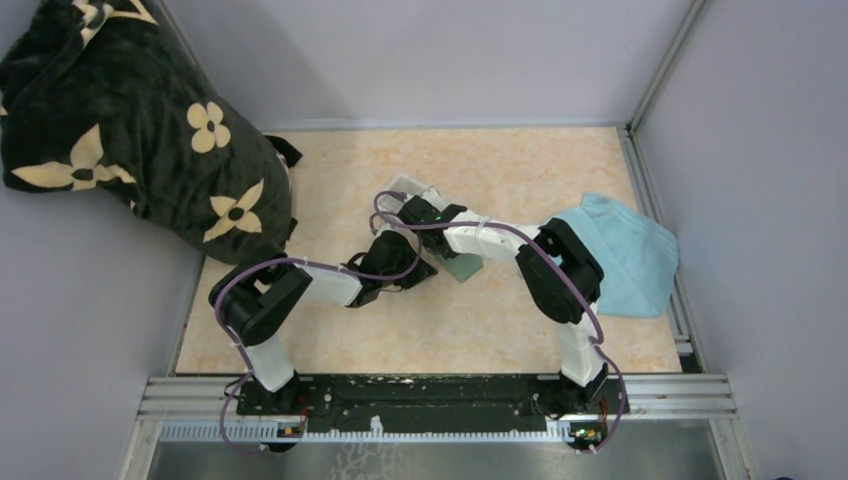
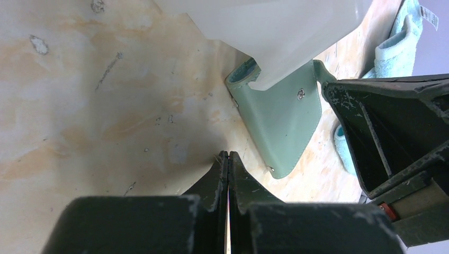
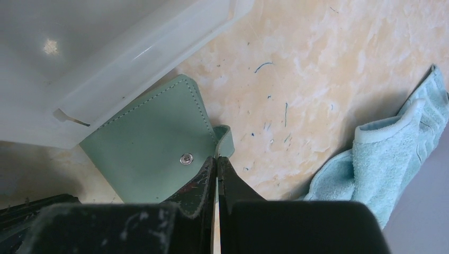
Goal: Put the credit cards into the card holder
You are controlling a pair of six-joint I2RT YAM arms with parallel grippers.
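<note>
The green card holder [image 2: 280,114] lies on the table in the left wrist view, partly covered by a translucent white container. Its snap [image 3: 186,159] faces up in the right wrist view. My right gripper is shut at the holder's edge, where a thin curled flap [image 3: 226,140] of it rises and appears pinched between the tips. Short of the holder, over bare table, my left gripper is shut with nothing showing between its fingers. No credit card can be made out in any view.
The white container [image 3: 137,58] stands close against the holder, overlapping it in both wrist views. A light blue towel [image 1: 622,258] lies at the right, and a dark flowered cushion [image 1: 150,130] leans at the back left. Bare table [image 1: 520,335] extends in front of the arms.
</note>
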